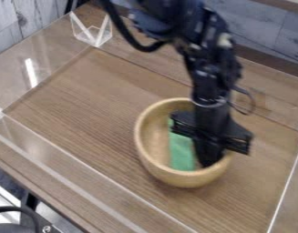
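Note:
A tan bowl [155,146] sits on the wooden table, right of centre, with a green object [181,151] inside it. My black gripper [207,144] reaches down from the top into the right side of the bowl, over part of the green object and the rim. Whether the fingers are open, shut or holding anything is hidden by the dark arm body and the blur.
The wooden table [84,114] is clear on the left and at the front. A white wire-like holder [93,29] stands at the back left. Walls or edges border the left and back.

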